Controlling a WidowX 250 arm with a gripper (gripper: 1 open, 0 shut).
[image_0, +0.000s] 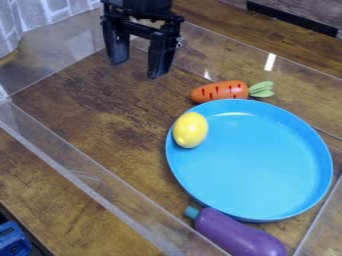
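Observation:
The black gripper (138, 56) hangs at the top centre of the view, its two fingers apart with nothing between them, above bare wood left of the carrot. An orange toy carrot (219, 91) with green leaves lies behind a blue plate (254, 170). A yellow egg-shaped object (190, 129) sits inside the plate's left edge. A purple toy eggplant (238, 234) lies in front of the plate at the bottom right.
The wooden surface (94, 130) is clear on the left. Transparent walls edge it. A blue object (14, 243) is partly visible at the bottom left corner.

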